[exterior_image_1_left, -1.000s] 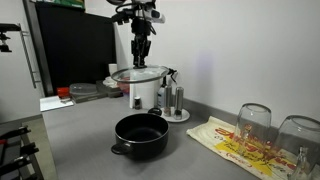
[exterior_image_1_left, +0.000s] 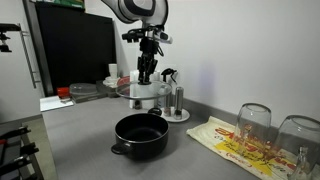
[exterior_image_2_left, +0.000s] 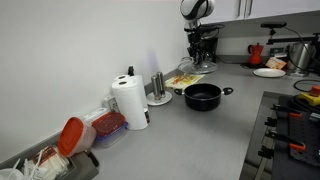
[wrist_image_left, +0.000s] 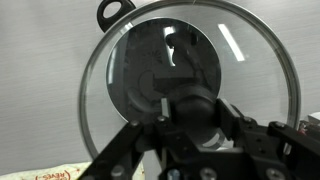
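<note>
My gripper (exterior_image_1_left: 147, 78) is shut on the dark knob (wrist_image_left: 194, 104) of a clear glass lid (exterior_image_1_left: 134, 91). The lid hangs in the air, roughly level, above the black pot (exterior_image_1_left: 142, 138) and apart from it. Through the glass in the wrist view, the pot (wrist_image_left: 140, 75) shows beneath, off toward the upper left of the knob, with one handle (wrist_image_left: 114, 12) poking past the lid's rim. In exterior view 2 the pot (exterior_image_2_left: 203, 97) stands open on the table, with the gripper (exterior_image_2_left: 195, 48) higher up behind it.
Several upturned glass jars (exterior_image_1_left: 253, 128) and a yellow printed cloth (exterior_image_1_left: 222, 137) lie to the right. Behind the pot are grinders (exterior_image_1_left: 179, 102) and a white canister (exterior_image_2_left: 130, 100). Bare table (exterior_image_1_left: 85, 135) extends left of the pot.
The gripper has come down with the lid in its grasp, so the lid now hangs lower and closer to the pot. The pot has stayed in place.
</note>
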